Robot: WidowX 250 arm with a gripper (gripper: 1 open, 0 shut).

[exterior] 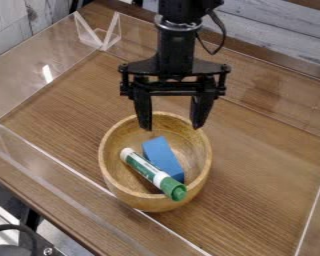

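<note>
My black gripper (174, 110) hangs open over the back part of a round wooden bowl (124, 142), its two fingers spread to left and right with nothing held. In the bowl lie a blue block (162, 154) and a green-and-white cylinder (149, 170), the cylinder slanting toward the front right with its green end near the rim.
The wooden table (256, 180) is clear on both sides of the bowl. Pale edges or walls run along the left, back and right of the table. A black cable shows at the lower left corner.
</note>
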